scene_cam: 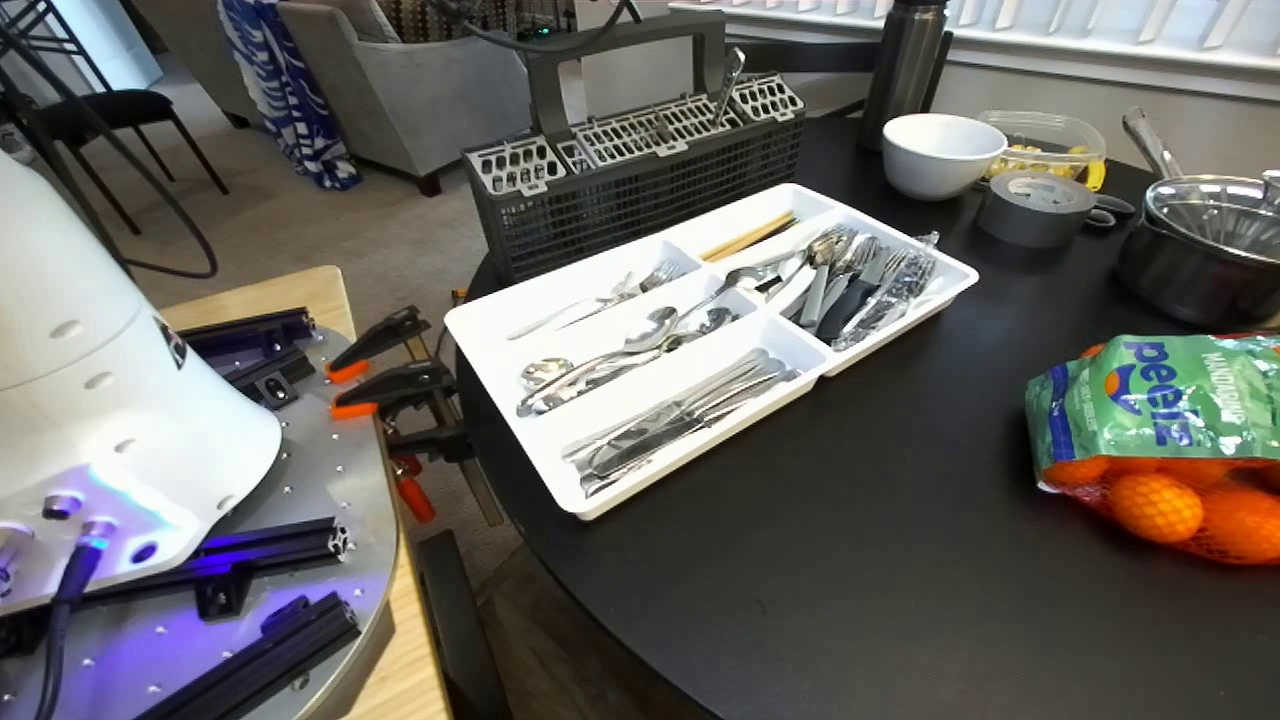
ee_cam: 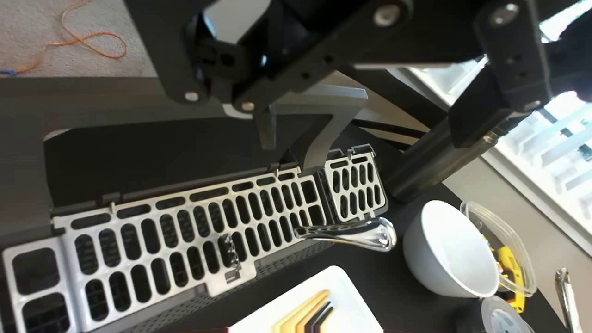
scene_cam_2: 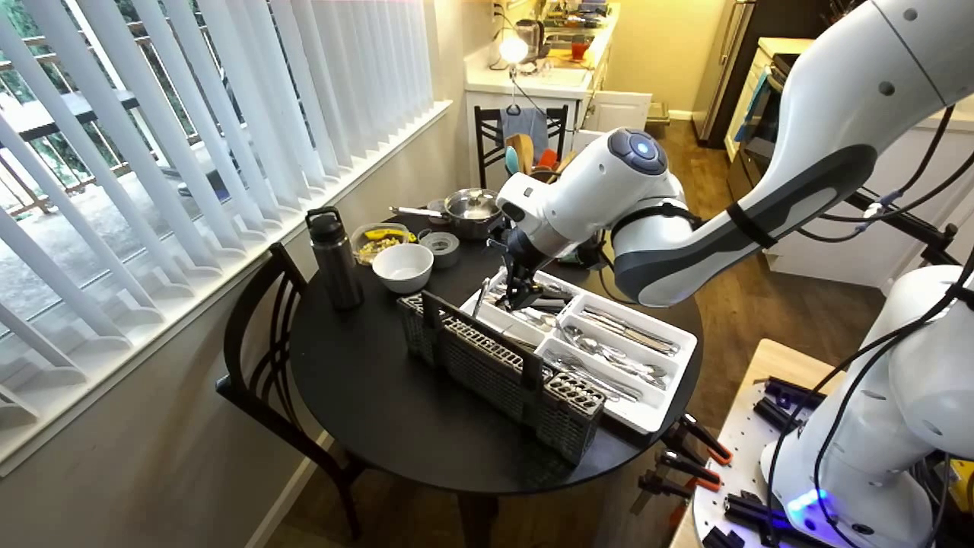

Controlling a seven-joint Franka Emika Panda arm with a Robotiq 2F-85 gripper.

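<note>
My gripper is open in the wrist view, its fingers wide apart with nothing between them. Below it is the grey dishwasher basket (scene_cam: 636, 192) with slotted lids. A shiny utensil handle (ee_cam: 355, 233) sticks up from the basket near its far end; exterior view 1 shows the same handle (scene_cam: 728, 84) standing nearly upright. A small twisted metal end (ee_cam: 230, 252) also pokes from a slot. Beside the basket lies the white cutlery tray (scene_cam: 516, 318), holding knives (scene_cam: 684, 420), spoons (scene_cam: 624, 354), forks (scene_cam: 654, 278) and chopsticks (scene_cam: 750, 236) in separate compartments.
A white bowl (scene_cam: 942, 156), a tape roll (scene_cam: 1038, 208), a dark bottle (scene_cam: 906, 72) and a lidded pot (scene_cam: 1206, 258) stand beyond the tray. A bag of mandarins (scene_cam: 1158, 450) lies at the right. The near black tabletop (scene_cam: 840, 564) is bare.
</note>
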